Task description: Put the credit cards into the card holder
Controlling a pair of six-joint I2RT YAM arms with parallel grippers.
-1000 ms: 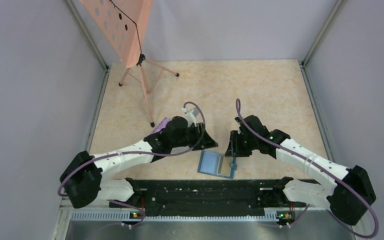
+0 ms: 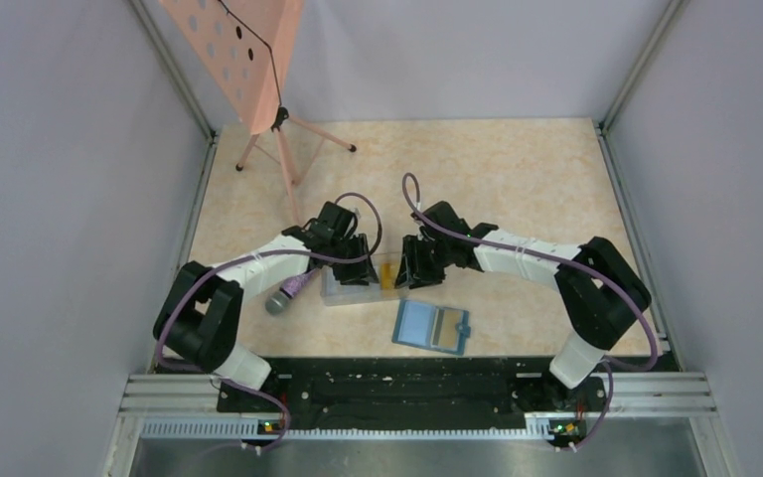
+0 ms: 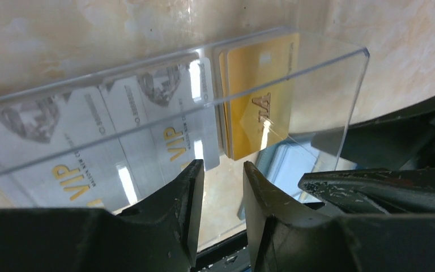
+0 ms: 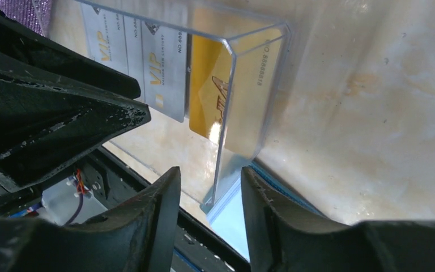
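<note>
Silver VIP cards [image 3: 161, 107] and gold cards [image 3: 259, 102] lie side by side in a clear box [image 2: 363, 297]. My left gripper stands open over the box's near side, nothing between its fingers. At the box's right end is my right gripper, its fingers part open and apart. The clear end wall [image 4: 225, 130] runs between those fingers in the right wrist view; whether they touch it I cannot tell. A flat blue case [image 2: 432, 326] with a tan section lies just in front, to the right; which container is the card holder is not clear.
A purple cylinder with a grey end [image 2: 277, 302] lies left of the box, by the left arm. A pink tripod stand [image 2: 284, 164] rises at the back left. The table's right and back areas are otherwise clear. Both grippers are close together.
My left gripper has moved left and back, uncovering the blue case's upper edge. My right gripper has moved left and back from the blue case to the clear box's right end.
</note>
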